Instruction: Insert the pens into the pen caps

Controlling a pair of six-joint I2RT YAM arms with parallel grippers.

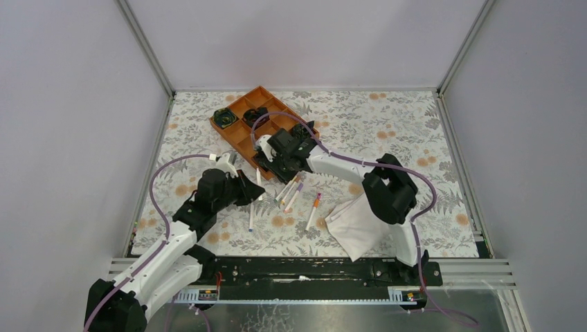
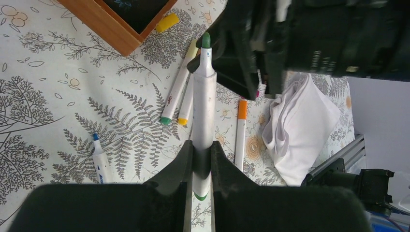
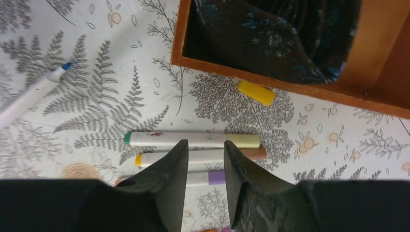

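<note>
In the left wrist view, a white pen [image 2: 204,96] with a bare green tip stands upright, my left gripper shut on its lower part. My right gripper is partly open with no object held between its fingers; pens on the table show through the gap. A small yellow cap [image 3: 256,93] lies against the box edge, ahead of the right fingers. On the table is an uncapped white pen [image 3: 36,94] with a blue tip. Side by side lie a green-ended pen [image 3: 164,139], a yellow-ended pen [image 3: 203,156] and a purple-capped pen [image 3: 216,177].
An orange wooden box [image 1: 239,142] with dark bundles stands behind the pens. An orange-capped pen [image 1: 313,211] and a white cloth [image 1: 356,228] lie to the right. Past the cloth, the right side of the table is clear.
</note>
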